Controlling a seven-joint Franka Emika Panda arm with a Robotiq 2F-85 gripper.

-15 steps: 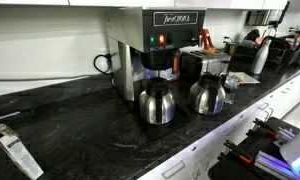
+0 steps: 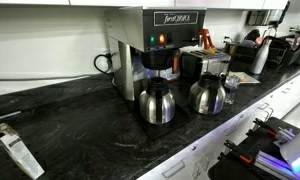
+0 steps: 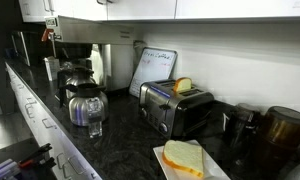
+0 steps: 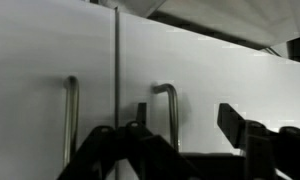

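In the wrist view, my gripper faces pale cabinet fronts, its two dark fingers standing apart. A curved metal handle (image 4: 173,112) shows between them, nearer the left finger; whether either touches it cannot be told. To the left, across a dark seam, a second metal handle (image 4: 71,112) stands on the neighbouring front. Exterior view 1 has the dark gripper low at the right, near the white fronts below the counter.
On the dark counter (image 2: 80,135) are a coffee maker (image 2: 170,35), two steel carafes (image 2: 156,103) (image 2: 206,95) and a glass jar (image 2: 231,87). A toaster (image 3: 176,106) holds bread. A sandwich (image 3: 184,156) lies on a white plate. The counter's left part is mostly clear.
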